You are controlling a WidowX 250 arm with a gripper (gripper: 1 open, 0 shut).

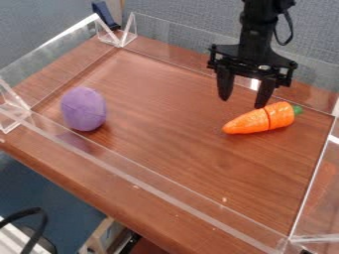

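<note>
An orange plastic carrot [259, 120] with a green top lies on the wooden floor of the tray at the right. My black gripper [244, 91] hangs just above and behind it, its two fingers apart, with nothing seen between them. A purple oval object [83, 108] sits at the left side of the tray.
Clear plastic walls border the wooden surface [159, 179], whose middle and front are free. A black cable and some hardware lie outside at the lower left.
</note>
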